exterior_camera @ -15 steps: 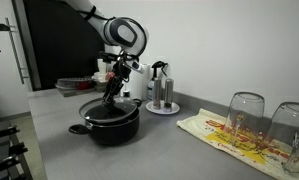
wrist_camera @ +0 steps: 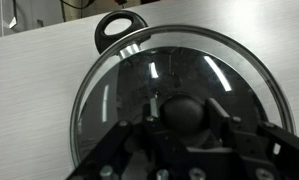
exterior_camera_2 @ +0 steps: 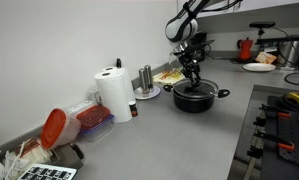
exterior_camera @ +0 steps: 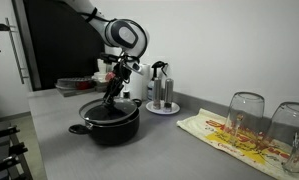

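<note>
A black pot (exterior_camera: 119, 135) with two side handles stands on the table. Its glass lid (exterior_camera: 92, 110), with a pale metal rim, sits at the pot's mouth and looks slightly tilted in exterior view 1; whether the rim rests fully on the pot I cannot tell. My gripper (exterior_camera: 111, 99) points down from above and is shut on the lid's dark round knob (wrist_camera: 184, 113). In the wrist view the lid fills most of the picture, with one pot handle (wrist_camera: 117, 30) showing beyond its rim. The inside of the pot is hidden.
Behind the pot are a plate (exterior_camera: 166, 108) with tall shakers and a paper towel roll (exterior_camera_2: 111, 97). A patterned cloth (exterior_camera: 214, 130) with upturned glass jars (exterior_camera: 246, 112) lies at right in exterior view 1. A dish rack (exterior_camera_2: 34, 158) stands farther off. The front table is clear.
</note>
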